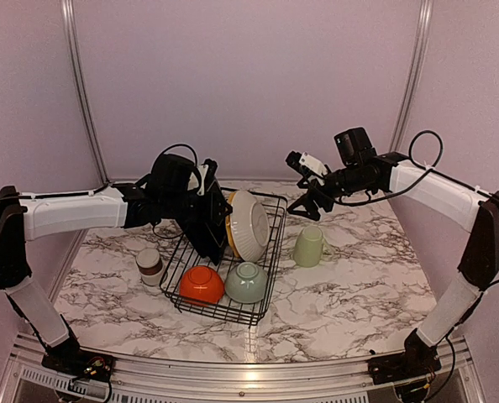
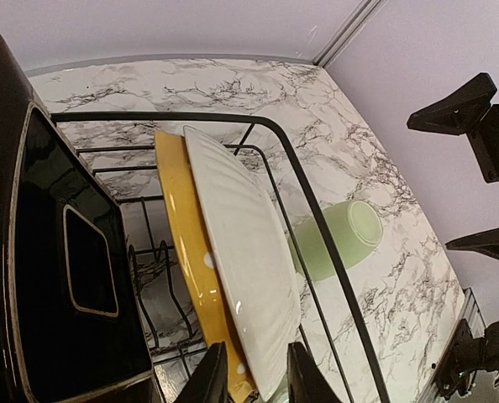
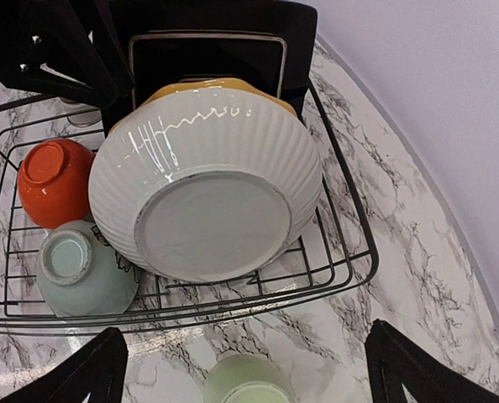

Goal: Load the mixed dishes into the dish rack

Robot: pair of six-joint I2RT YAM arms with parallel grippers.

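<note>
The wire dish rack [image 1: 256,316] holds a black square plate [image 2: 81,252], a yellow dish [image 2: 181,227] and a white fluted bowl [image 3: 212,151], all on edge. The white bowl leans against the yellow one. Upside down at its front lie an orange bowl [image 1: 202,285] and a pale green bowl [image 1: 248,283]. Over the plate's and dishes' upper edges is my left gripper, its fingers part open, the white rim showing beyond the gap. My right gripper [image 1: 303,207] stands open and empty, right of the rack. On the table is a light green mug [image 1: 308,247].
A white and brown cup [image 1: 149,267] stands on the table just left of the rack. Bare marble [image 1: 350,294] extends to the right and front. The rack's rear wire rim [image 2: 174,117] rises beside the dishes.
</note>
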